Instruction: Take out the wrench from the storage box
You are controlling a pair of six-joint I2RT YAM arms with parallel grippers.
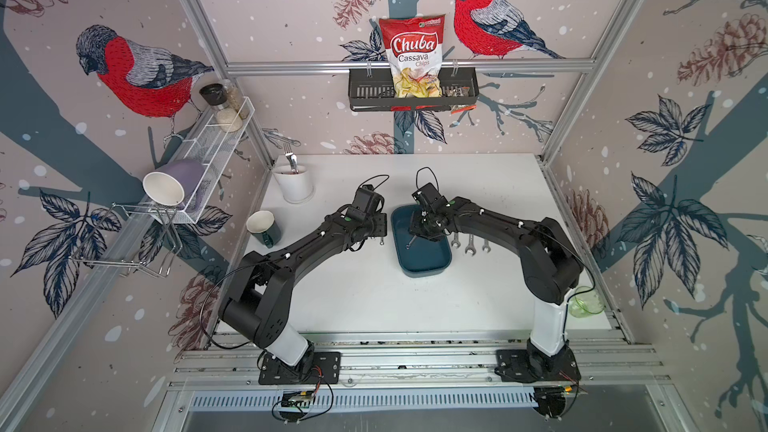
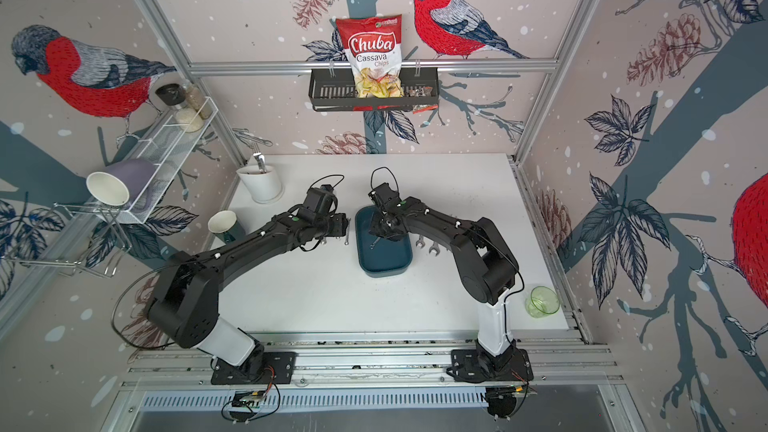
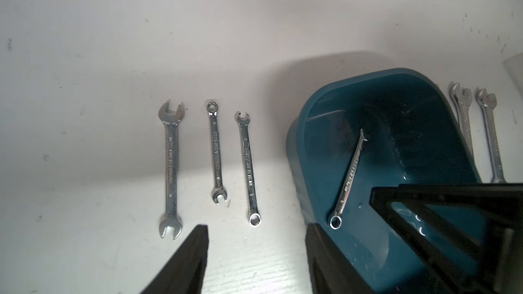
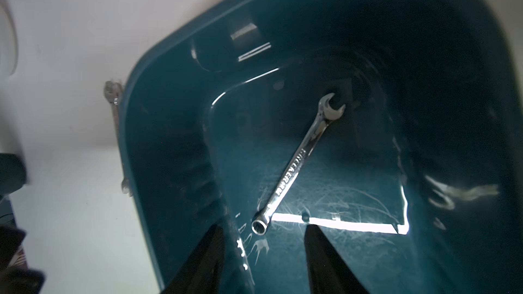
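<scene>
One silver combination wrench (image 4: 294,168) lies flat on the floor of the dark blue storage box (image 3: 327,89), seen whole in both wrist views. Over the box, my right gripper is open with nothing between its fingers, and the wrench's ring end appears just ahead of its fingertips. To the left of the box, my left gripper stands open and empty above the table. In the top views the right gripper covers part of the box.
Several wrenches rest on the table: a double open-ended wrench (image 3: 171,168) and two thinner ones left of the box, others (image 1: 470,246) to its right. A mug (image 1: 263,228) and a cutlery holder (image 1: 293,182) stand further left. The front of the table is clear.
</scene>
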